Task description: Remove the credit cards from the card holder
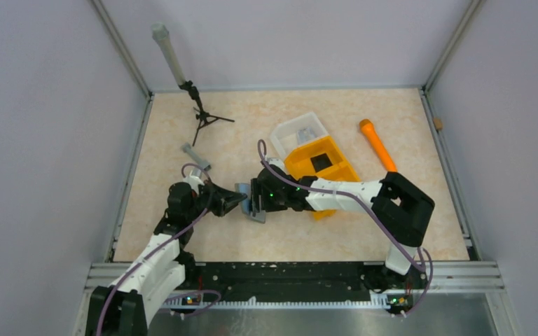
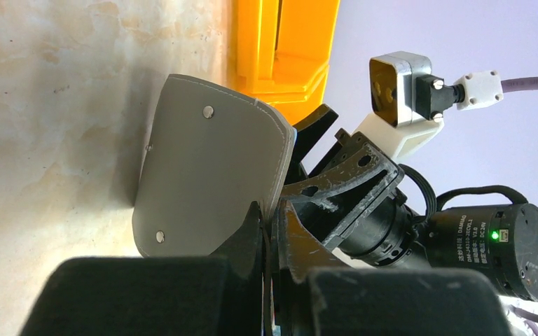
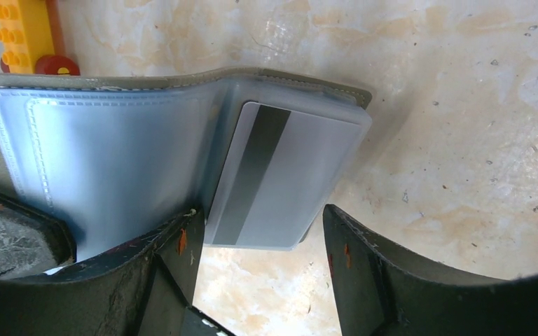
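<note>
The grey card holder (image 2: 210,161) is held up off the table, its snap-studded outer cover facing the left wrist camera. My left gripper is shut on its edge. On the inner side, seen in the right wrist view, are clear bluish sleeves (image 3: 119,154). A whitish card (image 3: 298,178) with a dark stripe sits in the end pocket. My right gripper is open, one fingertip on each side of that card's lower end; whether either touches it I cannot tell. From above, both grippers largely cover the holder (image 1: 258,218).
Behind the right arm stand a yellow bin (image 1: 343,168) and a white tray (image 1: 287,136). An orange microphone (image 1: 378,145) lies to the right, a small tripod (image 1: 203,119) stands at back left. Yellow toy bricks (image 3: 24,31) lie near the holder. The table's front is clear.
</note>
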